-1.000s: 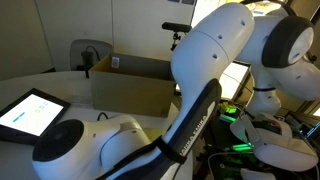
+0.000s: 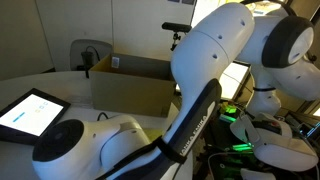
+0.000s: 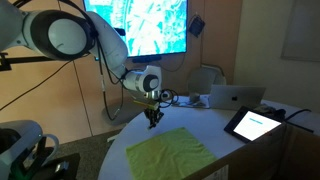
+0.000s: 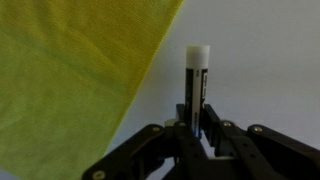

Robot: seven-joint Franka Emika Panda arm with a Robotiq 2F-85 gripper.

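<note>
A slim marker with a pale end and a dark band point(image 4: 197, 62) sticks out between the fingers in the wrist view. My gripper is shut on it. Below lies a yellow-green cloth point(image 4: 75, 75), its edge running to the left of the marker over a pale tabletop. From the second exterior view, my gripper point(image 3: 154, 117) is over the white table behind the spread cloth point(image 3: 168, 154); the marker is too small to make out there. The first exterior view has the gripper hidden behind the arm.
A tablet with a lit screen point(image 2: 33, 114) stands on the table beside an open cardboard box point(image 2: 130, 93). Farther along is a silver laptop point(image 3: 237, 97). White tabletop point(image 3: 200, 124) lies bare between cloth and laptop.
</note>
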